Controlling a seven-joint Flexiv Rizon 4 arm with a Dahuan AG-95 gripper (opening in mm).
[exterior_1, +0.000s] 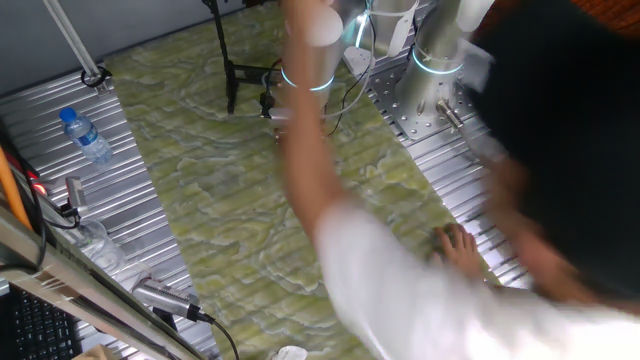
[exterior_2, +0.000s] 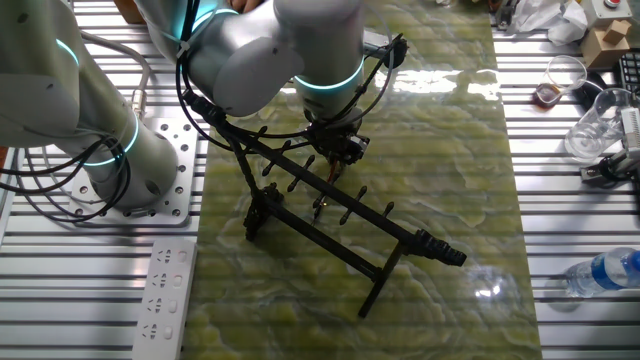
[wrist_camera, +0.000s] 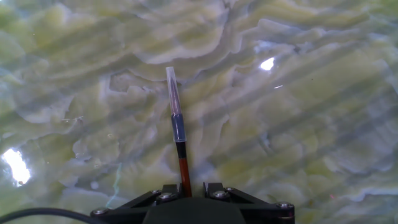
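A slim brush (wrist_camera: 178, 127) with a dark red handle, a black and grey collar and a clear sleeve over its tip points away from my gripper in the wrist view. Its handle end runs in between the fingers, which look shut on it. Exterior view 2 shows the gripper (exterior_2: 340, 148) over the green marbled mat, partly behind a black rack, with the brush (exterior_2: 334, 178) sticking out below. A person's blurred arm (exterior_1: 305, 150) hides most of the gripper and the brush in exterior view 1.
The black rack (exterior_2: 330, 190) with pegs stands close beside the gripper. The person leans over the right side, one hand (exterior_1: 460, 252) on the mat's edge. A water bottle (exterior_1: 86, 136), clear cups (exterior_2: 598, 125) and a power strip (exterior_2: 162, 300) lie off the mat (exterior_2: 450, 210).
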